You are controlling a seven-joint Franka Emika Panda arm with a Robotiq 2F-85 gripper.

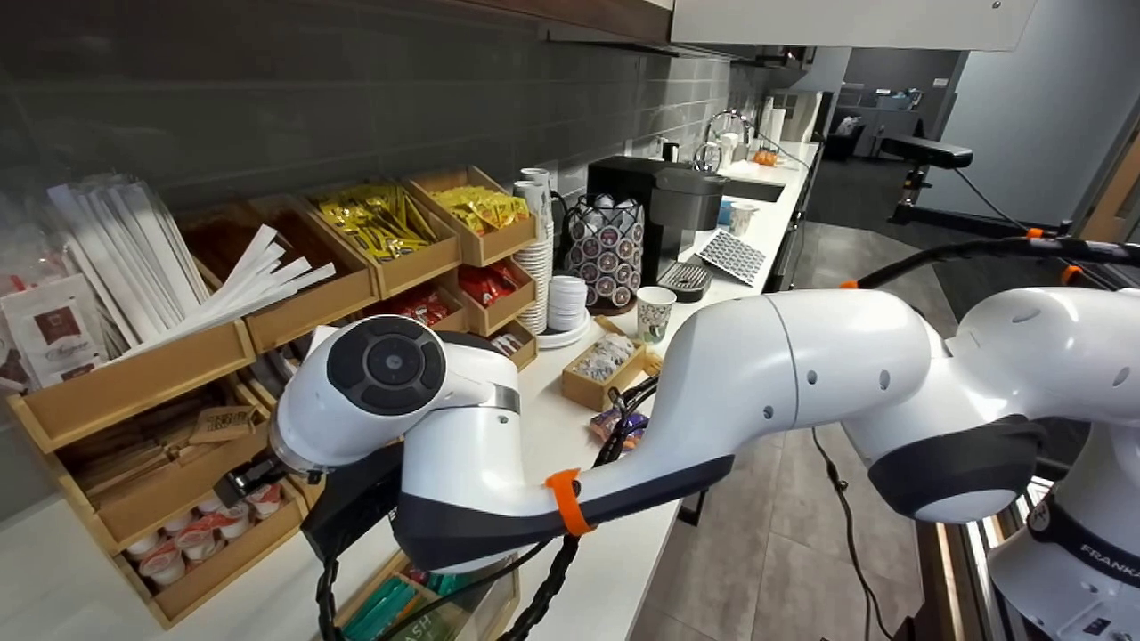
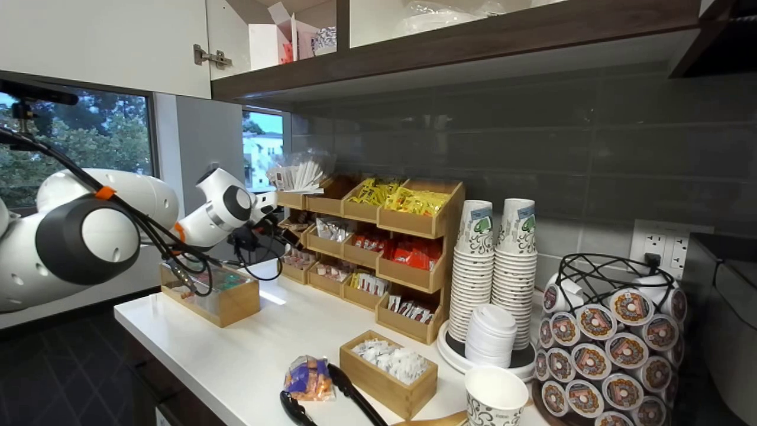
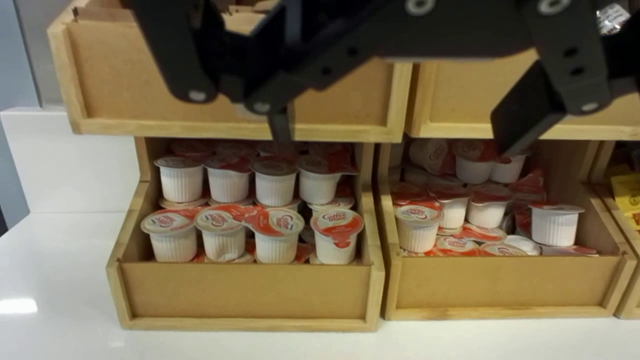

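My gripper stands open across the top of the wrist view, its dark fingers wide apart with nothing between them. Past them, the left bottom bin holds rows of white creamer cups with red and pale lids. More cups lie jumbled in the neighbouring bin. From exterior view 1, the gripper is at the front of the wooden rack, around the middle and bottom tiers. The white hand and dark mount hide part of the rack there.
Paper sleeves and yellow packets fill the top tier. An open wooden box sits on the counter near the arm. Stacked cups, a packet box and tongs stand farther along. Mid-counter is clear.
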